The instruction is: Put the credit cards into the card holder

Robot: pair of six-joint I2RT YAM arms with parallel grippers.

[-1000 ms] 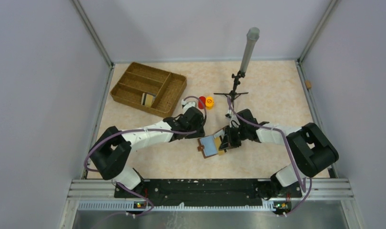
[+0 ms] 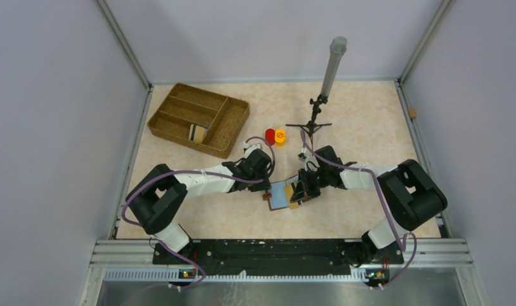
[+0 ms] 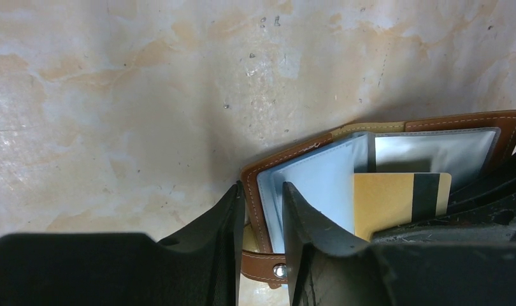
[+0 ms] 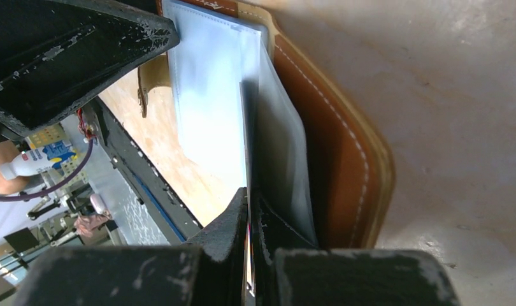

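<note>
The brown card holder [image 3: 258, 213] lies unfolded on the table, its clear sleeves [image 3: 325, 182] facing up. In the left wrist view my left gripper is part open, its fingers on either side of the holder's left edge above the clasp strap. Over the holder's middle stands a gold card [image 3: 383, 197] with a black stripe. My right gripper is shut on that card, whose thin edge [image 4: 246, 127] shows between the fingers and runs along the sleeve opening. Whether the card's lower end is inside the sleeve cannot be told.
A brown compartment tray [image 2: 236, 124] at the back left holds another gold, striped card [image 2: 197, 133]. Red [image 2: 270, 136] and yellow [image 2: 280, 137] items sit behind the grippers, near a tripod stand [image 2: 314, 121]. The table's right side is free.
My left gripper has come forward and down to the holder's left edge. The right gripper has shifted slightly left with the card, and the holder has moved a little with it.
</note>
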